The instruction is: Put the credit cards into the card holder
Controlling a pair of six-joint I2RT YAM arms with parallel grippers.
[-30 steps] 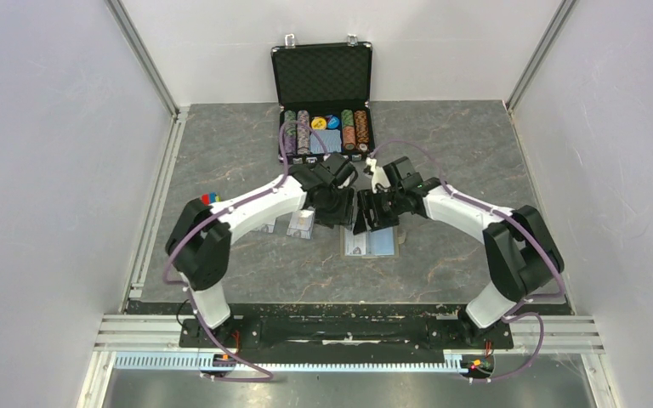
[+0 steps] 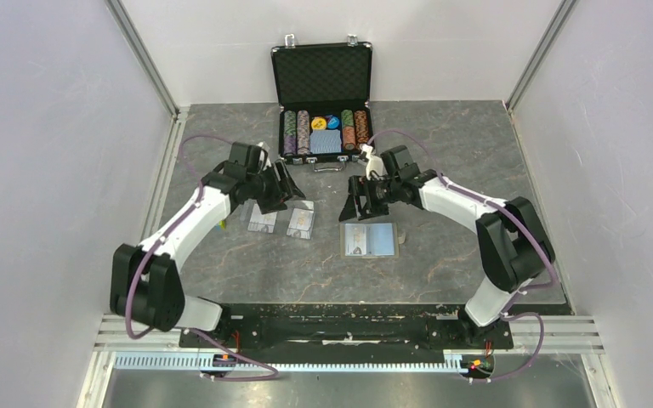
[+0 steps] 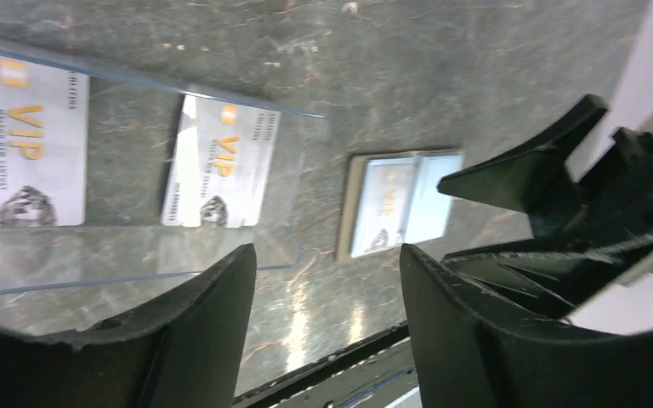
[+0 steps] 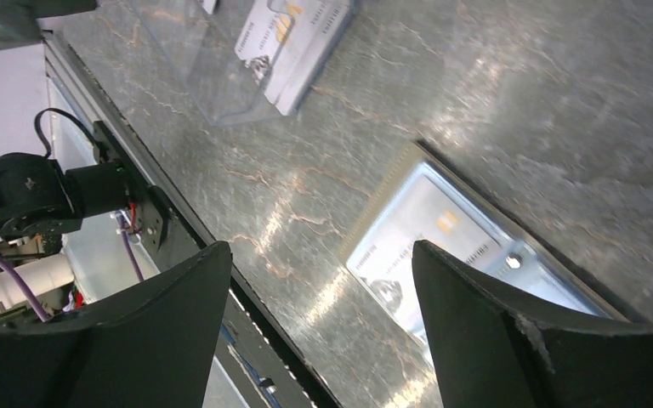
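My left gripper (image 2: 279, 191) hangs above one clear tray holding two white VIP cards (image 2: 262, 219) side by side; in the left wrist view its fingers stand apart, nothing seen between them, and the nearer card (image 3: 217, 161) lies beyond them. My right gripper (image 2: 364, 202) stands open just behind and above the card holder (image 2: 369, 240), an open flat case with a white card (image 4: 417, 246) in one side and a pale blue other side. In the right wrist view nothing is between its fingertips.
An open chip case (image 2: 323, 136) stands at the back centre. Small coloured items (image 2: 221, 223) are partly hidden under the left arm. The table is clear at right and along the front.
The left arm has swung left from over the card holder to above the clear tray. My right gripper is now apart from the left one.
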